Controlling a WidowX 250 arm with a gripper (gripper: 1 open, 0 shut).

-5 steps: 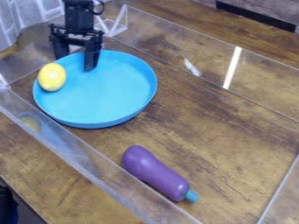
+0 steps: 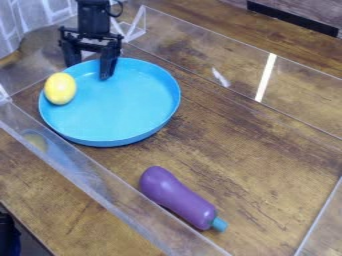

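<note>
My black gripper [image 2: 90, 52] hangs at the top left, over the back rim of a round blue tray [image 2: 123, 110]; its fingers are open, though small and dark in this view. A yellow oval object [image 2: 59, 88] lies in the tray at its left side. Near the front right of the tray, apart from it, a purple cylinder with a teal end [image 2: 179, 198] lies on the wooden floor.
Clear plastic walls [image 2: 80, 185] border the wooden work area [image 2: 254, 120] along the front left and the back. A white strip [image 2: 266, 77] and a small white patch are on the wood at the back right. The middle right is clear.
The gripper has shifted very slightly at the back of the tray; the objects have not moved.
</note>
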